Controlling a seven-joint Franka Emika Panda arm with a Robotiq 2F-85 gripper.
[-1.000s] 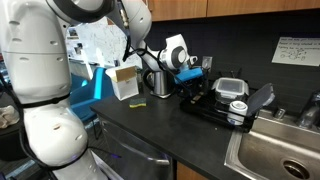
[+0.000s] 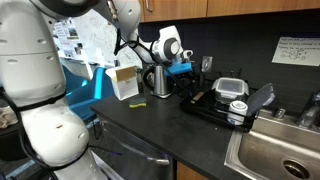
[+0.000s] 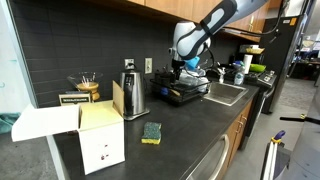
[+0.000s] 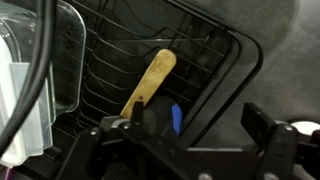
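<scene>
My gripper is open, its dark fingers wide apart at the bottom of the wrist view. Between and beyond them lies a light wooden utensil handle (image 4: 152, 80) in the black wire dish rack (image 4: 215, 55). A small blue piece (image 4: 177, 118) shows near the handle's lower end; what it belongs to cannot be made out. In exterior view 1 the white arm (image 2: 170, 46) reaches over the left side of the rack (image 2: 205, 112), with the gripper above it. The fingertips are hard to pick out there.
Clear containers (image 4: 68, 55) stand at the rack's left in the wrist view. The sink (image 2: 270, 155) lies right of the rack. A kettle (image 3: 133, 97), open cardboard box (image 3: 100, 135) and yellow-green sponge (image 3: 152, 132) occupy the counter's other end. The counter's front (image 2: 165, 135) is clear.
In exterior view 1 the arm's end has moved slightly up and to the left over the last second. The rack and other counter items look unmoved.
</scene>
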